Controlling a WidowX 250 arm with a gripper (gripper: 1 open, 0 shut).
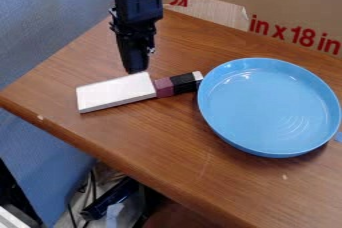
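Observation:
My gripper (pixel 135 58) hangs pointing down just above and behind a white bar (pixel 115 94) with a dark maroon and black end section (pixel 175 84) and a small white tip, lying on the wooden table. Whether its fingers are open or shut is hard to make out. A light blue plate (pixel 267 107) lies to the right, close by the bar's dark end.
A cardboard box (pixel 294 2) with red lettering stands behind the table. The table (pixel 160 152) is clear at front and back left. Beyond its left edge are a blue-grey surface and cluttered dark items below.

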